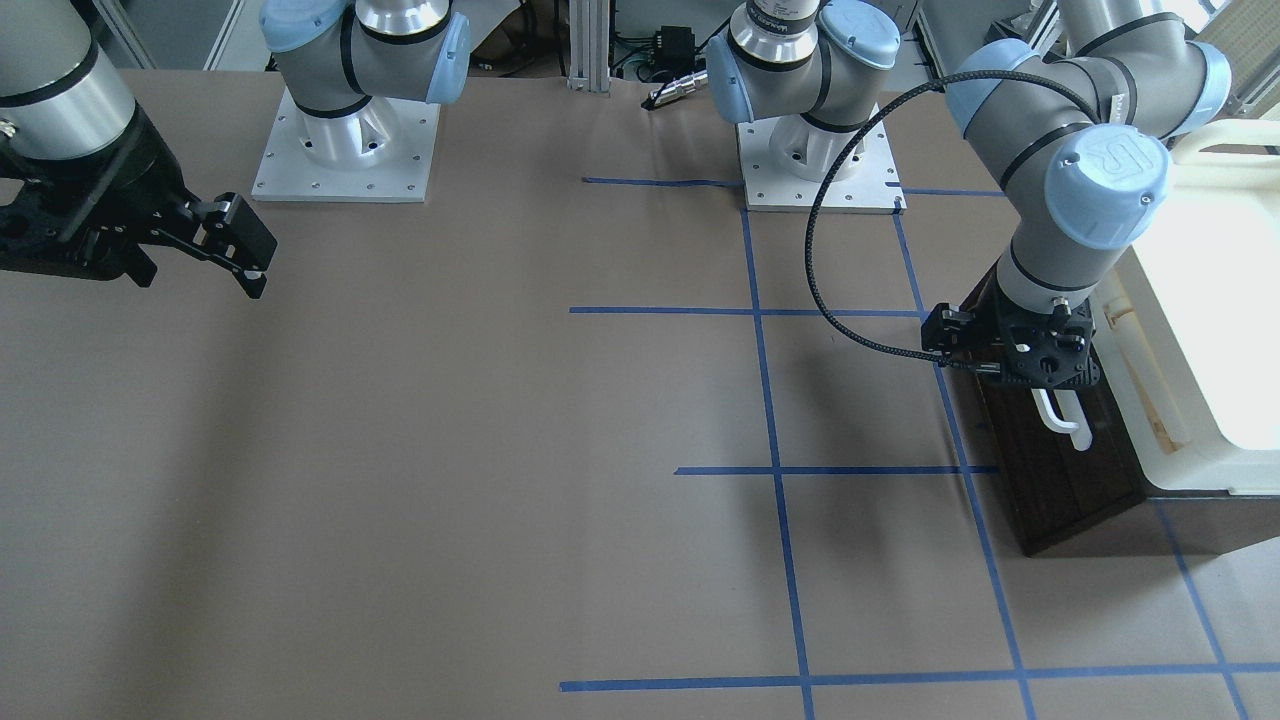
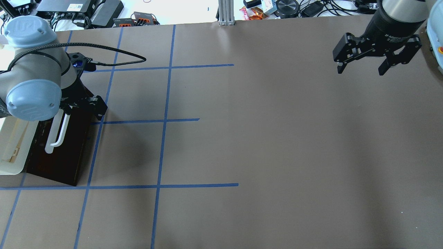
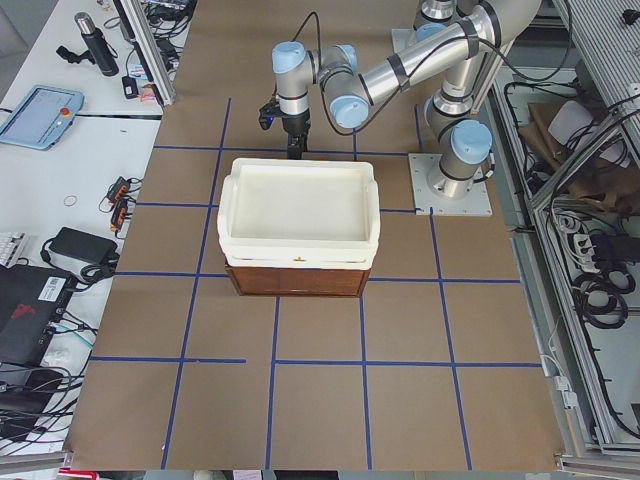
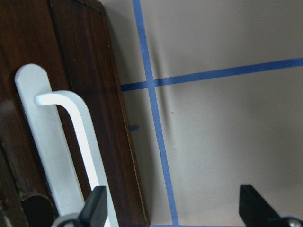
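A dark wooden box [image 2: 68, 162] carries a white handle [image 4: 85, 137] on its face, with a white plastic bin [image 3: 298, 205] on top. My gripper hangs directly over the handle side; in the left wrist view its fingers stand wide apart at the bottom edge, one over the handle, the other over bare table, nothing between them. In the front and top views the gripper body hides part of the handle.
A second arm's gripper [image 1: 204, 246] is at the left of the front view. Other arm bases [image 1: 348, 168] stand at the back. The taped table [image 2: 265, 137] is clear beside the box.
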